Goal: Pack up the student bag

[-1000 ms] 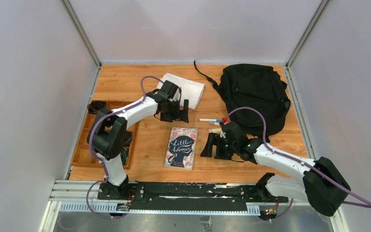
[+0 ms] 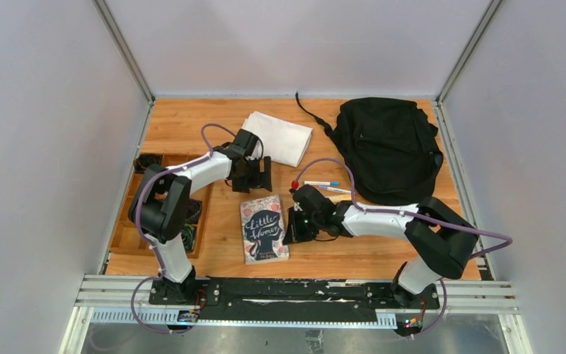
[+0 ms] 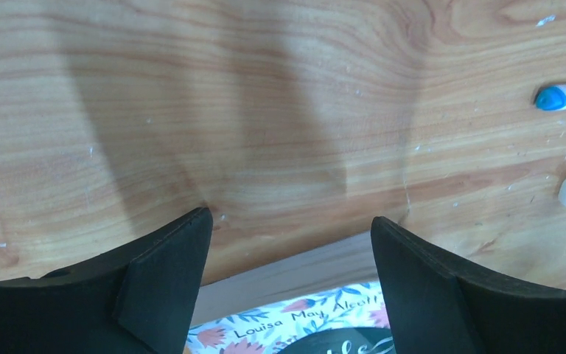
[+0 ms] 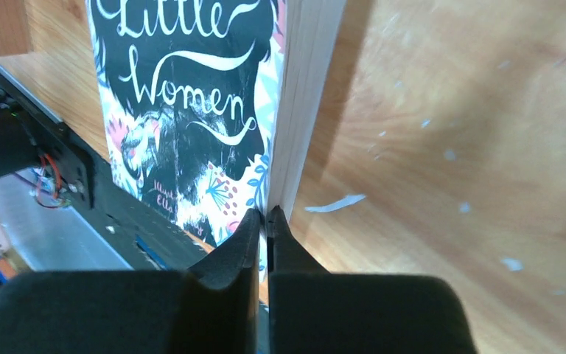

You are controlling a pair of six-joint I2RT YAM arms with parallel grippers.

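The Little Women book (image 2: 264,230) lies flat, cover up, near the front middle of the table. At its right edge, low down, is my right gripper (image 2: 286,238). In the right wrist view its fingertips (image 4: 247,228) meet with nothing between them, and the book (image 4: 184,96) is outside them, just beyond the tips. My left gripper hangs open and empty above the table behind the book, whose top edge shows low in the left wrist view. The black bag (image 2: 390,151) lies at the back right.
An open wooden box (image 2: 127,237) with several dark items stands at left, partly under the left arm. A folded white cloth (image 2: 280,138) lies at the back. Markers, including a blue one (image 2: 324,184), lie between book and bag.
My right gripper has moved left to the book and gone from open to shut. Its fingers missed the book's right edge and closed on nothing. The book has shifted slightly left and turned a little. My left gripper has moved slightly left, still open.
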